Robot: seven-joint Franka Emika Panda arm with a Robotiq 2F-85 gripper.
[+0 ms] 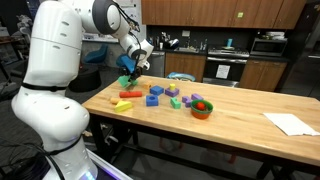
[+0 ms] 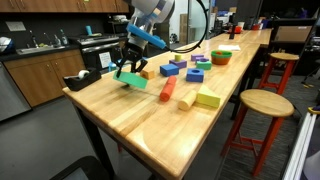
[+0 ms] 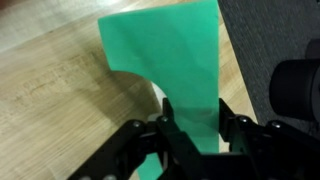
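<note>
My gripper (image 2: 132,70) is shut on a flat green piece (image 2: 132,84), low over the near end of the wooden table at the far left of exterior view 1. Seen from the wrist, the green piece (image 3: 170,60) stretches between the fingers and beyond them, with wood below. In exterior view 1 the piece (image 1: 125,80) is small and partly behind other things, and whether it touches the table I cannot tell.
Close by lie a red block (image 2: 168,88), an orange-tan block (image 2: 187,98) and a yellow block (image 2: 208,97). Blue blocks (image 1: 152,100) and a green bowl (image 1: 201,110) with red contents are farther along. Bare wood surrounds a white sheet (image 1: 291,124) at the right.
</note>
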